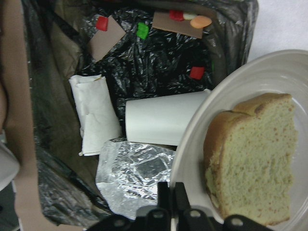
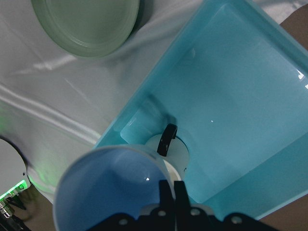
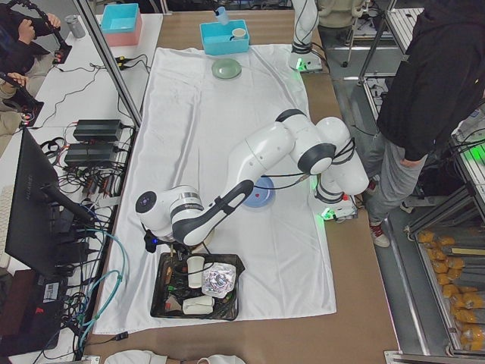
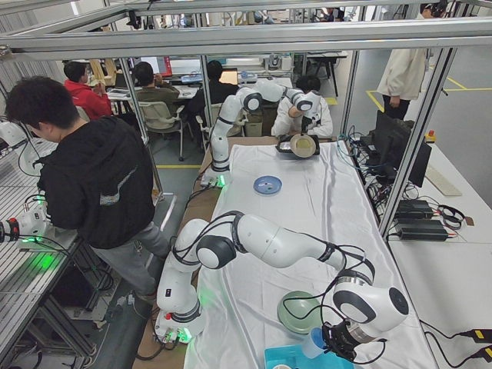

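Observation:
My left gripper is shut on the rim of a pale plate (image 1: 190,159) holding a slice of bread (image 1: 250,159), above a black-lined bin (image 3: 163,296) with a paper cup (image 1: 159,118), crumpled paper (image 1: 94,113), foil (image 1: 130,173), cardboard and small coloured pieces. My right gripper is shut on the rim of a blue cup (image 2: 101,187) over a turquoise tray (image 2: 226,96), where a white mug (image 2: 178,151) with a black handle stands.
A green plate (image 2: 86,19) lies beside the turquoise tray. A blue plate (image 4: 267,184) lies between the arms on the white cloth. People stand and sit around the table.

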